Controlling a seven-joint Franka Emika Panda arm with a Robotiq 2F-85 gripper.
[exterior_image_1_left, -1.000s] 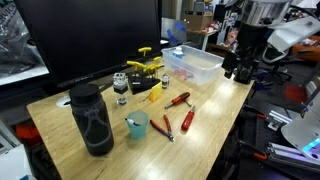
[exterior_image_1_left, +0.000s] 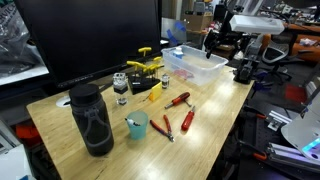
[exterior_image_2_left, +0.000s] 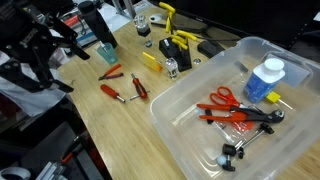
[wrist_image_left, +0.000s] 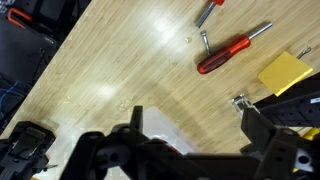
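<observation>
My gripper is open in the wrist view, its dark fingers apart with nothing between them. It hangs above the table, near the bin's end in exterior view 1. A red-and-black screwdriver (wrist_image_left: 234, 52) lies on the wood in the wrist view, with part of another red handle (wrist_image_left: 206, 14) at the top edge. To the right is a yellow block (wrist_image_left: 284, 72). The clear plastic bin (exterior_image_2_left: 172, 118) holds red scissors (exterior_image_2_left: 226, 98), red-handled pliers (exterior_image_2_left: 245, 115), a white bottle (exterior_image_2_left: 265, 76) and small dark parts.
A black cylinder (exterior_image_1_left: 92, 120) and a teal cup (exterior_image_1_left: 137, 125) stand at the left. Several yellow T-handled tools (exterior_image_1_left: 146, 67) sit in a black holder by the monitor (exterior_image_1_left: 100, 40). Bare table (exterior_image_1_left: 200, 145) shows in front of the tools.
Over the last second, the arm drew back and up in exterior view 1, toward the bin's end. It has shifted from where it was about a second ago. The table objects look unmoved.
</observation>
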